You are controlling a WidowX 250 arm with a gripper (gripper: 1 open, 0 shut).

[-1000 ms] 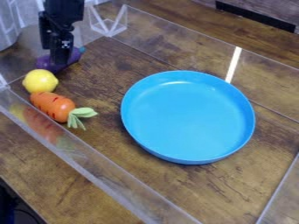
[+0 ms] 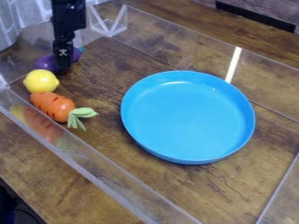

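Observation:
My black gripper (image 2: pixel 66 52) is open, pointing down at the upper left, its fingers around or just over a purple vegetable toy (image 2: pixel 49 62), which it partly hides. A yellow lemon (image 2: pixel 41 81) lies just in front of that toy, and an orange carrot with a pale green top (image 2: pixel 52 107) is below the lemon. A blue plate (image 2: pixel 187 118) occupies the middle and right of the wooden surface.
Clear plastic walls (image 2: pixel 93 175) border the work area on several sides. A pale cylindrical object (image 2: pixel 6 26) stands at the top left corner. Bare wood is free between the toys and the plate.
The gripper has moved down onto the purple toy, shifting slightly to the right since one second ago. The lemon, carrot and plate are unmoved.

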